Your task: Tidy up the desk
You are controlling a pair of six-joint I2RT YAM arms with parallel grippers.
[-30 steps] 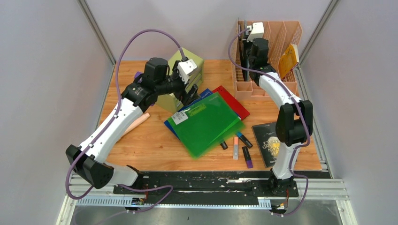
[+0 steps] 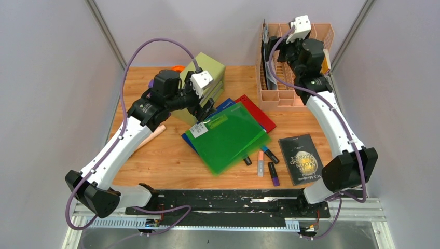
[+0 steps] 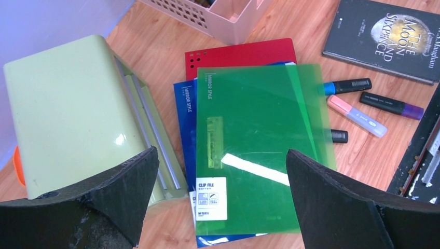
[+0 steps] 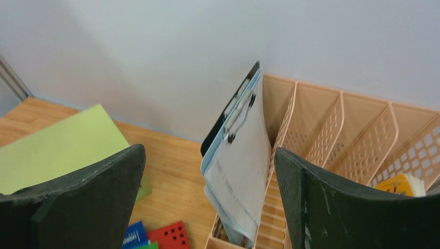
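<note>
Green clip file (image 2: 226, 140), blue file (image 3: 186, 119) and red file (image 2: 258, 113) lie stacked mid-desk. My left gripper hangs open above them, beside the pale green drawer box (image 3: 67, 114). My right gripper is open over the pink organizer (image 2: 285, 104), where a white folder with a clip (image 4: 238, 181) stands upright in a left compartment. Markers (image 3: 389, 104), a highlighter (image 3: 366, 122) and a dark book (image 2: 301, 161) lie at the right of the desk.
A yellow item (image 4: 394, 187) stands in the organizer's right part. A pale pink roll (image 2: 153, 136) lies left of the drawer box. Bare wood shows at the desk's front left; walls surround the desk.
My right arm has swung right and back from the organizer's left compartment, uncovering more of the book. My left arm has shifted slightly down-left; the desk items are unmoved.
</note>
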